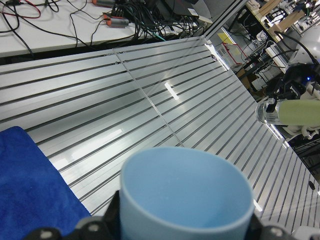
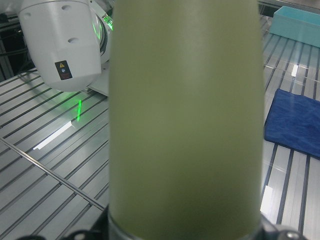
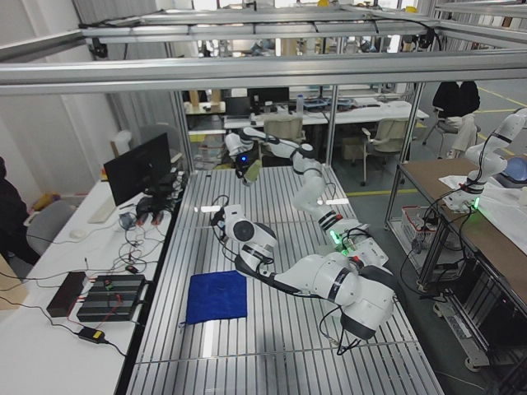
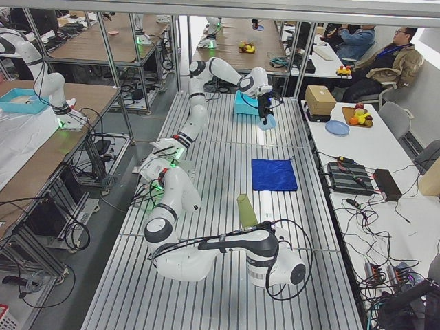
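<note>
A light blue cup (image 1: 186,195) fills the bottom of the left wrist view, with my left gripper (image 4: 264,117) shut on it above the table. A long pale green cylinder (image 2: 185,120), perhaps a cup or bottle, fills the right wrist view, with my right gripper shut on it; in the camera right view the green cylinder (image 4: 247,210) hangs in the near half of the table. A dark blue cloth (image 4: 273,174) lies flat on the slatted table (image 3: 206,354) between the two arms, apart from both held things.
A turquoise bin (image 4: 245,104) stands at one end of the table, behind the left arm in the camera right view. The slatted surface around the cloth is clear. Side desks (image 3: 74,354) carry monitors, cables and black boxes.
</note>
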